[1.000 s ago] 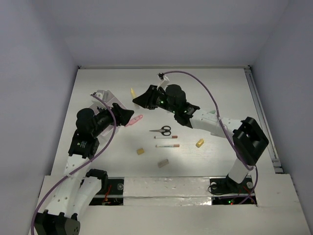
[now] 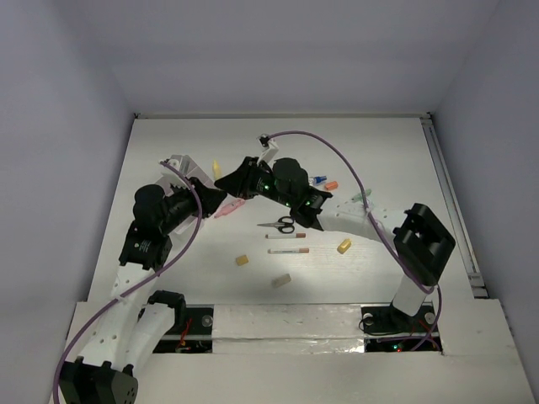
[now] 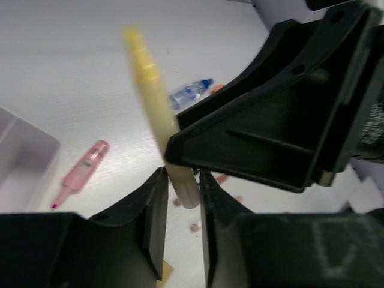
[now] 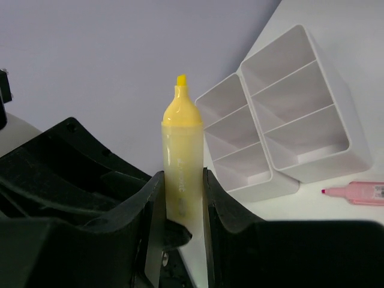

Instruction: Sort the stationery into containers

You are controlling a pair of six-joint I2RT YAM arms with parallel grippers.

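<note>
A yellow highlighter (image 4: 183, 156) stands upright where my two grippers meet, left of centre in the top view. The fingers of my right gripper (image 2: 221, 187) and of my left gripper are both at its body; exactly how firmly each holds it I cannot tell. A white divided container (image 4: 303, 108) with empty compartments lies under the left arm, a second one (image 4: 234, 132) beside it. A pink marker (image 3: 84, 168) lies near the container.
Scissors (image 2: 278, 225), two pens (image 2: 286, 251), a yellow item (image 2: 344, 246), a small tan block (image 2: 242, 260), a grey block (image 2: 281, 280) and several coloured items at the back right lie loose on the table (image 2: 387, 160).
My right gripper has moved left and toward the front with the highlighter, up to my left gripper, which has shifted slightly.
</note>
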